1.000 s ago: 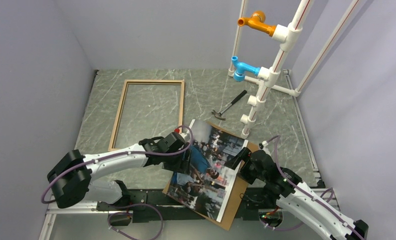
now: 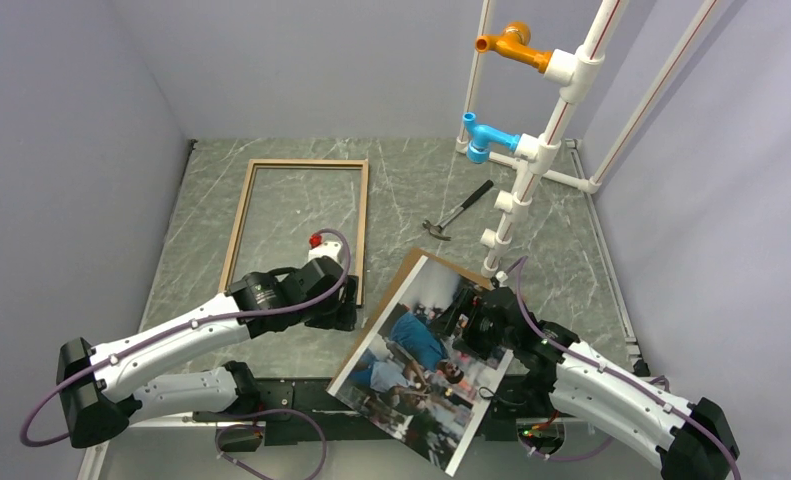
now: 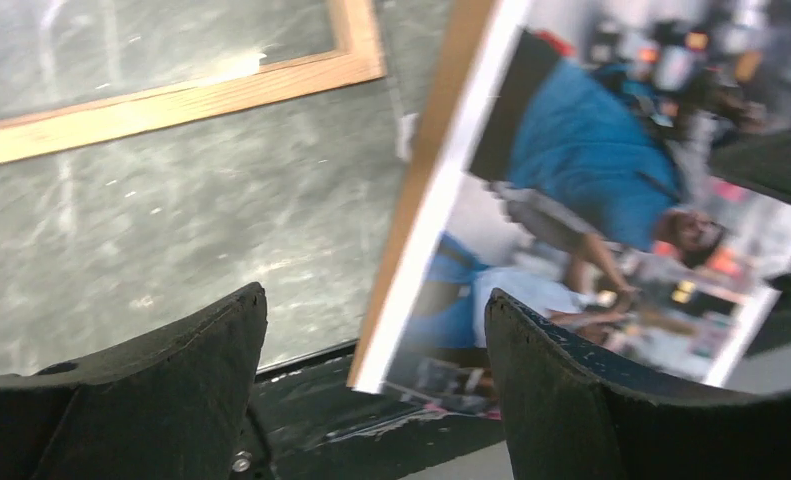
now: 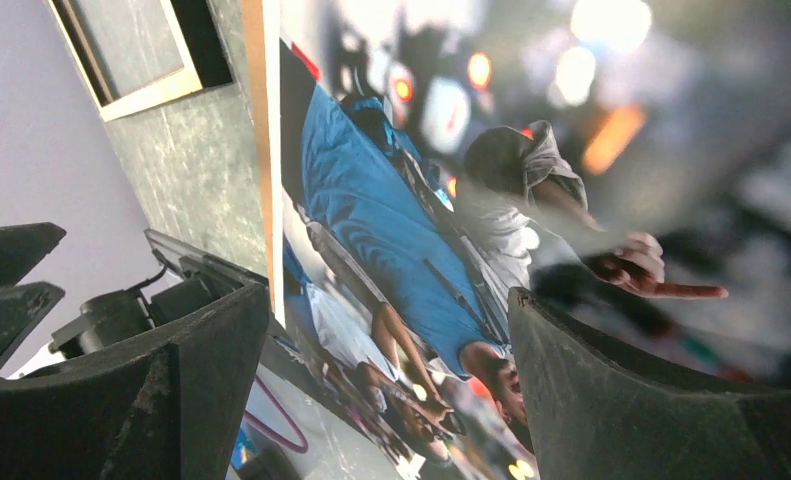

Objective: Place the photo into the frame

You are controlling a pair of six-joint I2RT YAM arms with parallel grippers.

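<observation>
The photo lies on a brown board at the front right, overhanging the table's edge. The empty wooden frame lies flat at the back left, its corner showing in the left wrist view. My left gripper hovers above the floor left of the photo, open, with nothing between its fingers, facing the photo's left edge. My right gripper is open over the photo, which fills much of the right wrist view.
A hammer lies right of the frame. A white pipe stand with orange and blue taps rises at the right. Bare grey tabletop surrounds the frame.
The photo has shifted right over the brown board, leaving only a strip of board at its left and top. My left gripper has moved left and up, off the photo; my right one has moved left.
</observation>
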